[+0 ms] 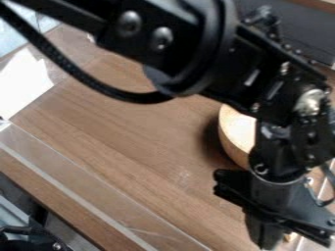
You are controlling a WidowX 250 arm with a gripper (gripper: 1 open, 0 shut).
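Note:
My black arm spans the camera view from top left to lower right. Its gripper (268, 227) points down at the lower right, low over the wooden table (131, 147); its fingertips are too dark and small to tell how far apart they are, or whether anything is between them. A pale wooden bowl (236, 132) sits behind the arm, mostly hidden by it.
A white sheet (23, 83) lies at the left edge. Clear strips run along the table's lower-left side. The middle and left of the table are otherwise clear. A dark surface borders the upper right.

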